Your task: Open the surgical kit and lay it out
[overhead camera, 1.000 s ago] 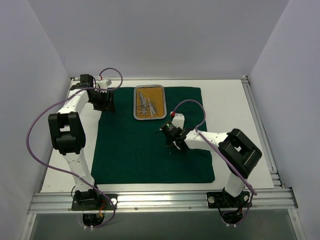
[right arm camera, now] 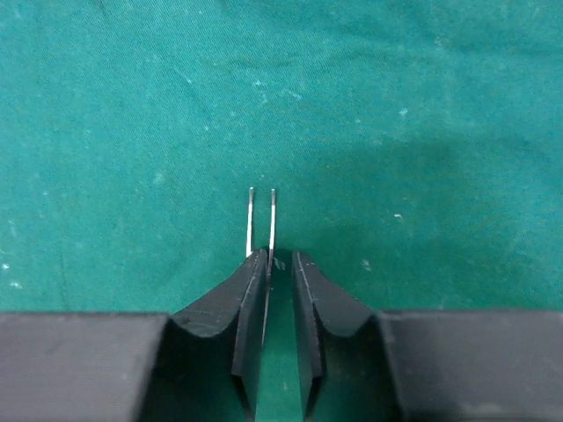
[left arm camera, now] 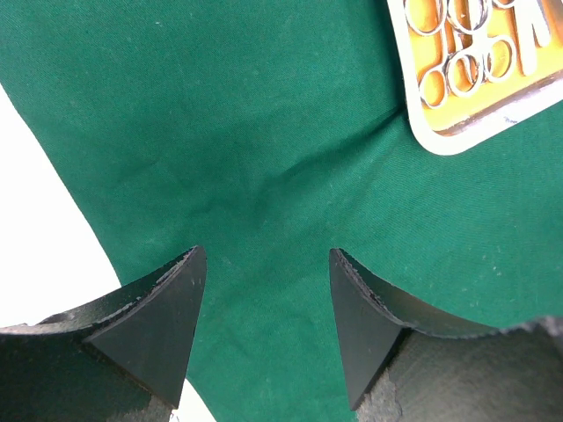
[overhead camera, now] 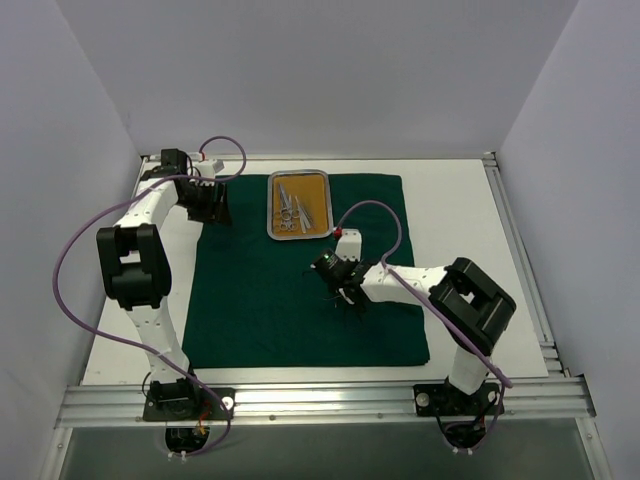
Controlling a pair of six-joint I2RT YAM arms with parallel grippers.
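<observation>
On the green cloth (right arm camera: 422,105), in the right wrist view, lie thin silver tweezers (right arm camera: 273,211), their two tips pointing away from my gripper. My right gripper is low over the cloth and slightly open. Its left finger (right arm camera: 251,299) stands against or over one tweezer arm; the right finger is clear of it. The rear of the tweezers is partly hidden. Open and empty, my left gripper hangs over the cloth's left edge. Scissor-like instruments and slim handled tools lie in the orange-floored metal tray (overhead camera: 270,210), at the back of the cloth.
Bare cloth (overhead camera: 260,310) spreads between the two arms, in front of the tray. White table (overhead camera: 440,205) is clear on the right side. A purple cable (overhead camera: 75,315) arcs along each arm. Grey walls stand at the back and both sides.
My right gripper has shifted slightly left over the cloth. The left arm has barely moved.
</observation>
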